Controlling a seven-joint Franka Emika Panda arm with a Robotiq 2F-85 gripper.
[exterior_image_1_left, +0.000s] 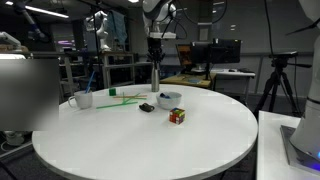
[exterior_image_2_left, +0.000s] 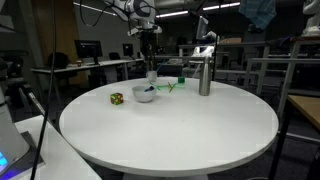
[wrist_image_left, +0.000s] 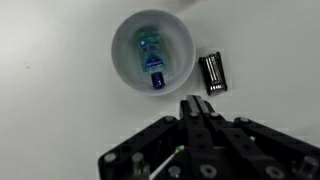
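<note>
My gripper is shut, its fingertips together at the lower middle of the wrist view, with nothing showing between them. A white bowl (wrist_image_left: 124, 62) stands on the table ahead of it. In the bowl lies a small clear-blue bottle (wrist_image_left: 150, 48) with a dark blue cap. Just left of the bowl is a small black object (wrist_image_left: 212, 73) with a pale stripe. From the side, the gripper (exterior_image_1_left: 155, 58) hangs well above the table, higher than the bowl (exterior_image_1_left: 170, 103).
A multicoloured cube (exterior_image_1_left: 177, 116) sits in front of the bowl. A white mug (exterior_image_1_left: 82, 100), green sticks (exterior_image_1_left: 125, 102) and a green block (exterior_image_1_left: 113, 92) stand farther left. A tall metal bottle (exterior_image_2_left: 205, 78) is on the table too. The white table's (exterior_image_1_left: 140, 150) near part is clear.
</note>
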